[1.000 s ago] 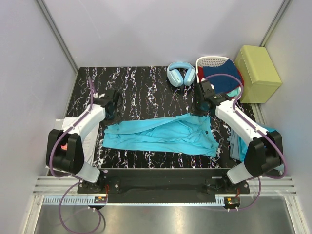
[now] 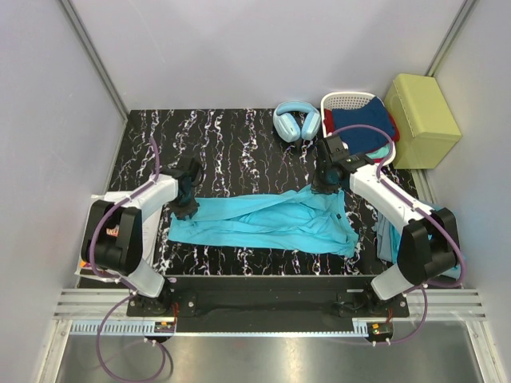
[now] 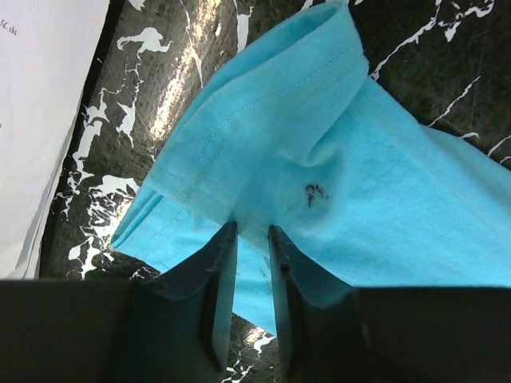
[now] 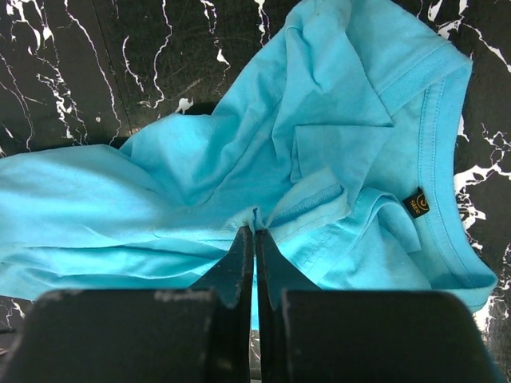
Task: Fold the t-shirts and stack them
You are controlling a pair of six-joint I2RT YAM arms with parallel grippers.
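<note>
A light blue T-shirt [image 2: 263,231] lies stretched lengthwise across the black marbled table [image 2: 231,152], folded into a long, rumpled band; its collar and label show in the right wrist view. My left gripper is low over the left end of the shirt, part open, fingertips at the fabric. My right gripper is shut at a bunched fold near the shirt's right end; whether cloth is between its fingertips is hard to tell.
Blue headphones [image 2: 296,121], a laundry basket [image 2: 349,101] of clothes and a yellow-green box [image 2: 423,120] stand at the back right. Folded clothes [image 2: 386,238] lie at the right edge, white papers [image 2: 107,201] at the left. The back centre is clear.
My left arm has moved toward the front, its gripper coming down onto the left end of the shirt. My right arm and the shirt look unchanged.
</note>
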